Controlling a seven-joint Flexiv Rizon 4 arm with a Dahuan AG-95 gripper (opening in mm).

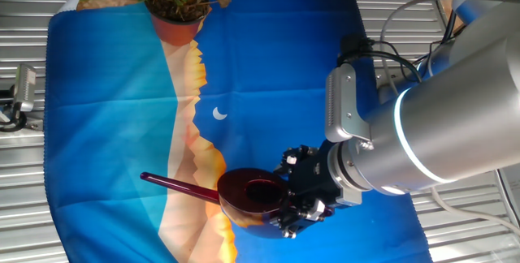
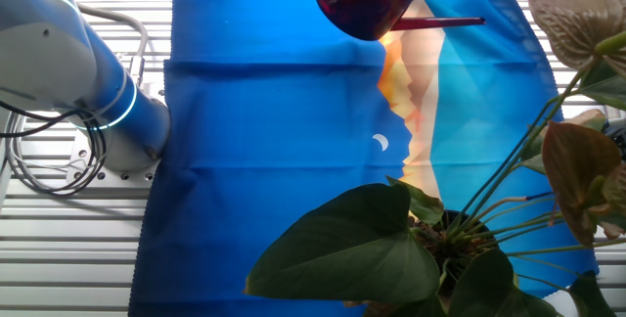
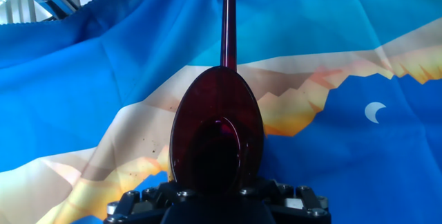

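Note:
A dark red, glossy watering can (image 1: 253, 202) stands upright, its long thin spout (image 1: 180, 185) pointing left in exterior view 1. My gripper (image 1: 284, 198) is right up against the can's rear side, away from the spout. In the wrist view the can's oval top (image 3: 217, 99) fills the middle, and the spout (image 3: 229, 27) runs straight away from me. Dark finger linkages show on both sides at the bottom edge there. The can's body hides my fingertips, so their grip on its rear cannot be made out. In exterior view 2 the can (image 2: 367, 4) is partly cut off by the top edge.
A potted plant in an orange-brown pot (image 1: 176, 32) stands at the cloth's far end in exterior view 1. Its broad leaves (image 2: 342, 249) cover the lower right of exterior view 2. The blue printed cloth (image 1: 268, 76) is bare between plant and can.

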